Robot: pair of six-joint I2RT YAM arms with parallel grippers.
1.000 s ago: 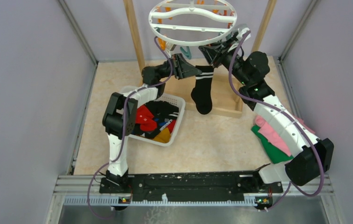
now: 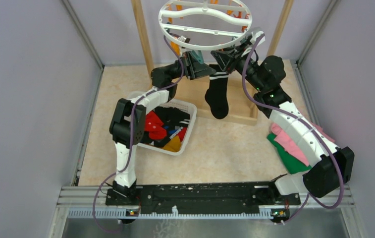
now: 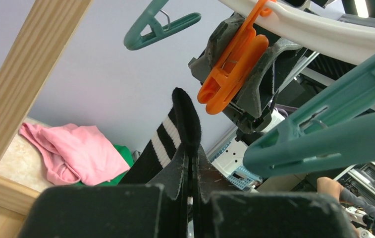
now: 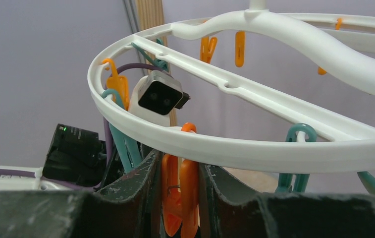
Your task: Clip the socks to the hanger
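Observation:
A black sock (image 2: pixel 217 96) with white stripes hangs from my left gripper (image 2: pixel 214 72), which is shut on its cuff. In the left wrist view the top of the sock (image 3: pixel 184 116) rises above the meeting fingers, below and left of an orange clip (image 3: pixel 235 67) and apart from it. My right gripper is shut on that orange clip (image 4: pixel 189 191), which hangs from the white ring hanger (image 4: pixel 254 147). Whether the clip's lower jaws stand open is hard to tell.
Teal clips (image 3: pixel 163 29) hang on either side of the orange one, close to both grippers. A white basket (image 2: pixel 191 110) of socks stands below the left arm. Pink cloth (image 2: pixel 290 144) and green cloth (image 2: pixel 287 157) lie at right. Wooden posts (image 2: pixel 142 34) flank the hanger.
Over the last second my left gripper has risen slightly with the sock, bringing the cuff nearer the right gripper. Lately the sock swung a little to the right. The right arm has barely moved.

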